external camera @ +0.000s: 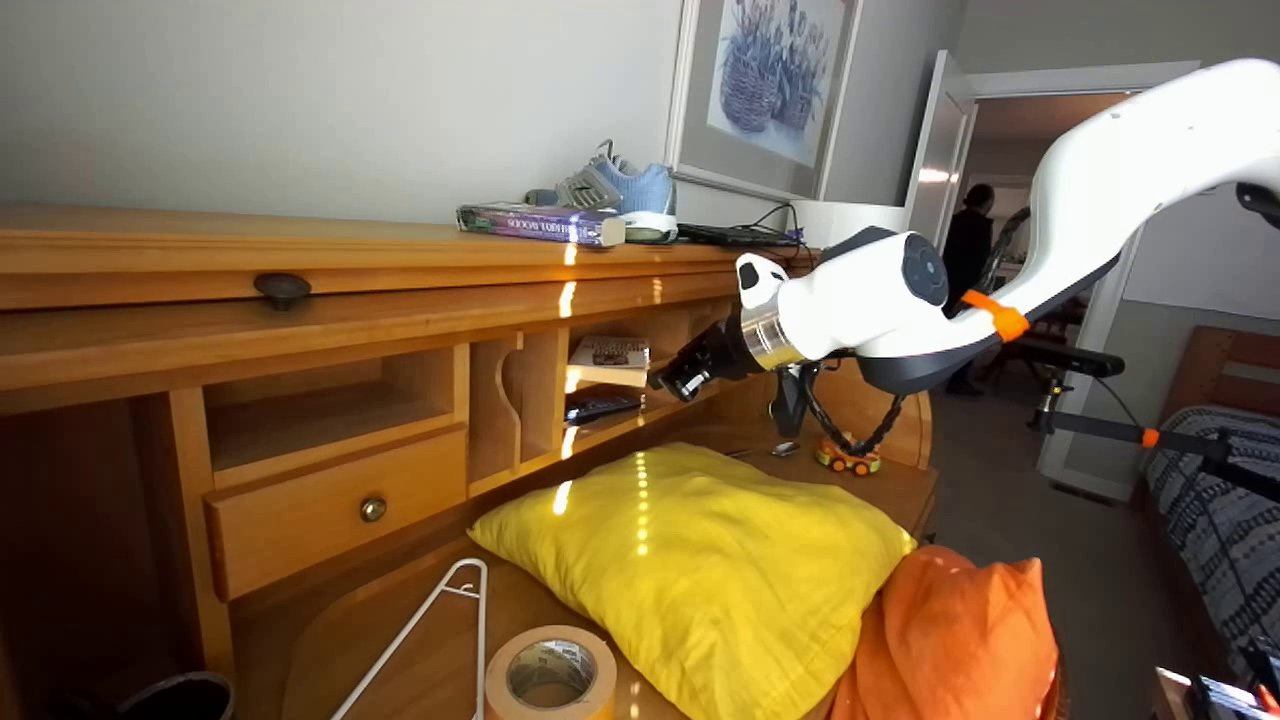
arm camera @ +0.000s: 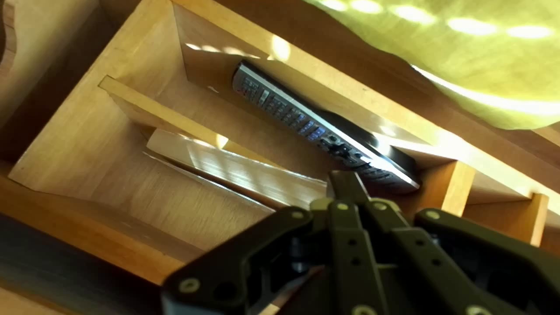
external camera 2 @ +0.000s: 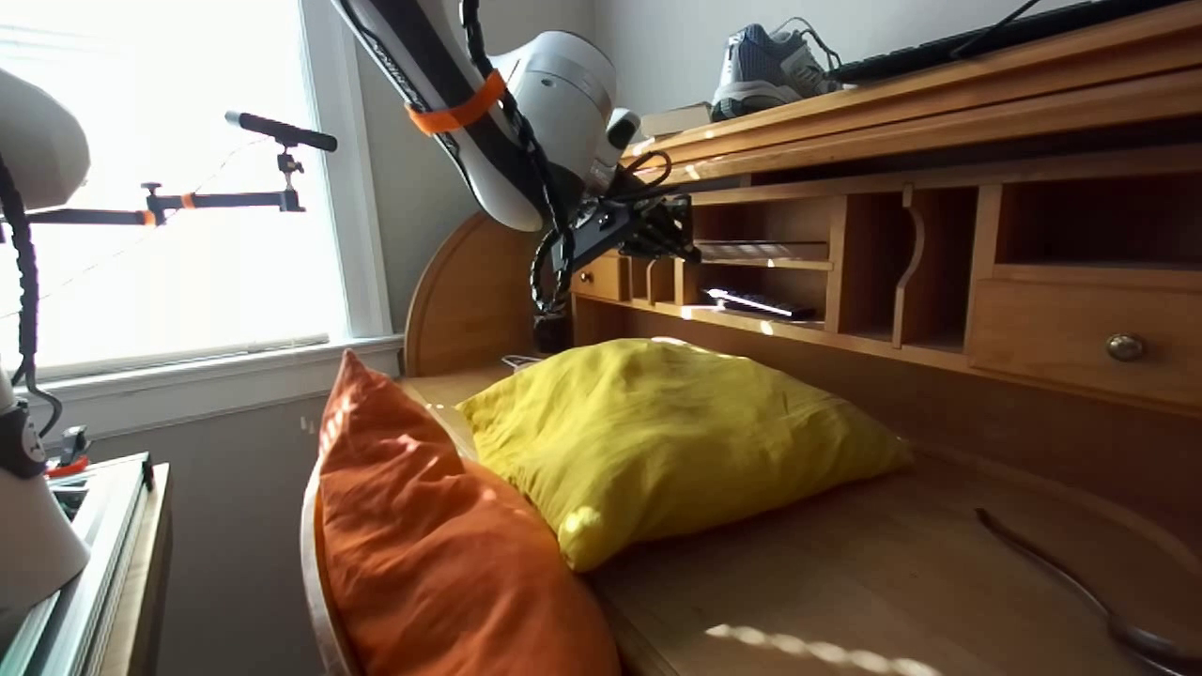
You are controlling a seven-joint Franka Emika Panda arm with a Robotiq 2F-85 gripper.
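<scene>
My gripper is shut, with nothing showing between its fingers. It hangs in front of the desk's open cubbies, above the yellow pillow [external camera: 708, 552]. In the wrist view a dark remote control [arm camera: 315, 123] with many buttons lies in the lower compartment, past my fingertips. A book [arm camera: 231, 168] lies on the thin shelf [arm camera: 157, 113] dividing that cubby. From the second exterior view, my gripper [external camera 2: 689, 231] appears close to the cubby opening; whether it touches anything there I cannot tell.
An orange pillow [external camera: 960, 636] slumps at the desk's right edge. A tape roll [external camera: 551, 674] and a white hanger [external camera: 480, 600] lie at the front. A shoe [external camera: 630, 192] and a purple book [external camera: 540, 224] sit on top. An orange toy car [external camera: 848, 454] stands behind the yellow pillow.
</scene>
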